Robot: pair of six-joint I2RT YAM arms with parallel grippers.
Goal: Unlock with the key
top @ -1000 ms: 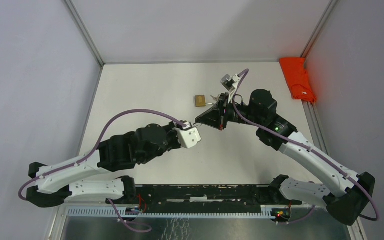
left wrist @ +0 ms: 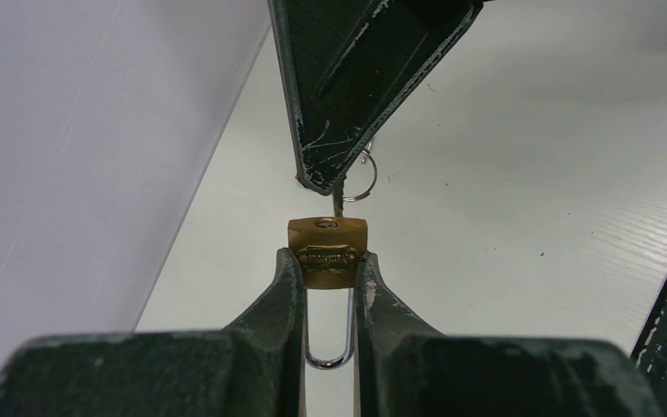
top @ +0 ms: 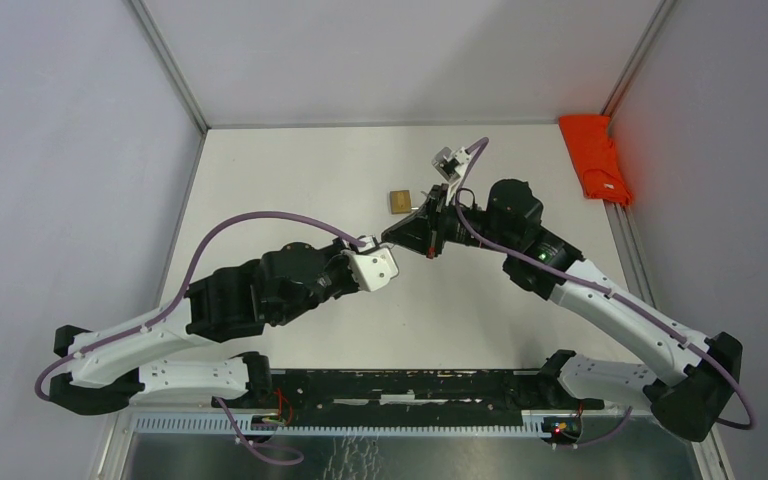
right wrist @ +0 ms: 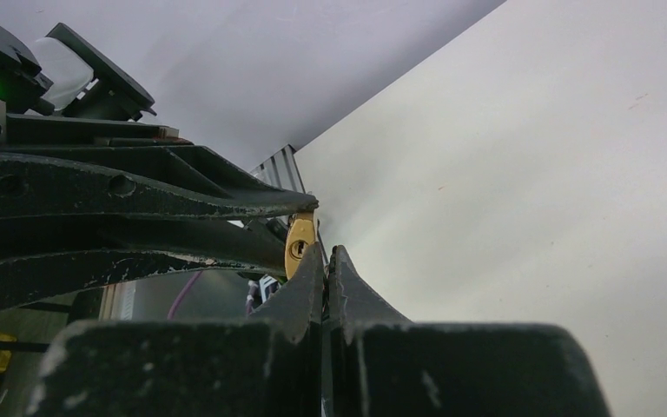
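In the left wrist view my left gripper is shut on a brass padlock, its shackle hanging below and its keyhole facing up. Just above, the tip of my right gripper holds a key with a ring, pointing down at the padlock; whether it is inside the keyhole is unclear. In the right wrist view the padlock's keyhole face is just beyond the right gripper, which is shut; the key is mostly hidden there. From the top, both grippers meet near the middle.
A second brass padlock lies on the white table behind the grippers, with keys partly hidden beside it. A red cloth lies at the back right. The table's left side is clear; walls enclose it.
My right gripper has moved a little left and up in the top view, closer to the left gripper, which shifted slightly left and up earlier.
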